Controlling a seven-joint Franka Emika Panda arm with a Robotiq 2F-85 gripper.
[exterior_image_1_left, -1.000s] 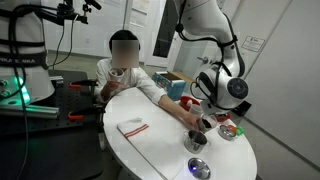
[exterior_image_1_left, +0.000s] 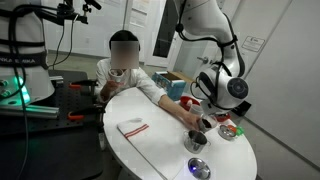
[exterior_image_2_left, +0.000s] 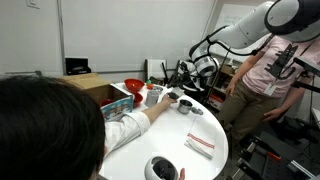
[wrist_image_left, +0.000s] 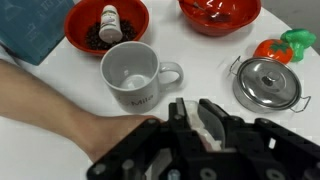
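My gripper sits at the bottom of the wrist view, shut on a pale, partly hidden object (wrist_image_left: 208, 136) whose kind I cannot make out. A person's hand (wrist_image_left: 130, 132) reaches in from the left, right up against it. Just beyond the hand is a white mug (wrist_image_left: 130, 88) with lettering, upright, its handle towards the right. In exterior view 1 the arm comes down over the table's far side, close to the person's hand (exterior_image_1_left: 190, 120); the fingertips are too small to read there. A steel cup (exterior_image_1_left: 195, 142) is in front of the hand.
Beyond the mug are a red bowl (wrist_image_left: 74, 22) with dark beans and a small bottle (wrist_image_left: 110, 24), and another red bowl (wrist_image_left: 228, 18). A lidded steel pot (wrist_image_left: 266, 84) and a tomato (wrist_image_left: 270, 50) lie right. A folded cloth (exterior_image_1_left: 132, 128) and a round steel lid rest on the near table.
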